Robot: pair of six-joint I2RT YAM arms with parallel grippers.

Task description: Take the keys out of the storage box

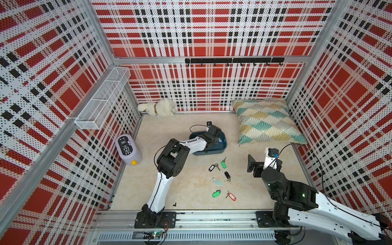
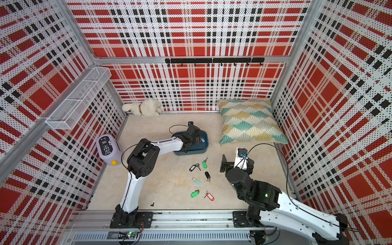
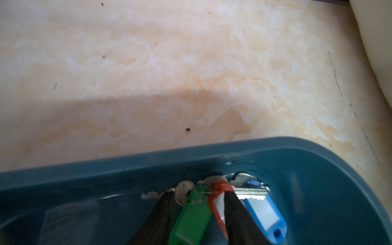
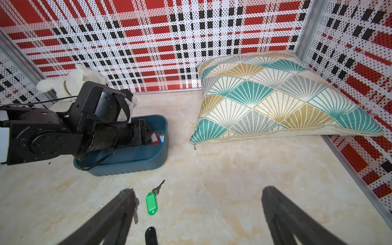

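In the left wrist view, the teal storage box (image 3: 334, 175) holds keys with green (image 3: 194, 216), red (image 3: 218, 204) and blue (image 3: 263, 216) tags at its far-right end. My left gripper reaches down over the green tag, its fingers open either side. From above, the left arm hides much of the box (image 1: 210, 152). Several tagged keys lie loose on the table in front of the box, among them green (image 1: 223, 164), black (image 1: 227, 174) and red (image 1: 232, 196) ones. My right gripper (image 1: 255, 165) hangs open over the table, right of these keys.
A patterned pillow (image 1: 267, 120) fills the back right, a white plush toy (image 1: 163, 106) lies at the back left, and a lilac object (image 1: 129, 151) stands by the left wall. A wire basket (image 1: 102, 98) hangs above. Table space is clear at the left front.
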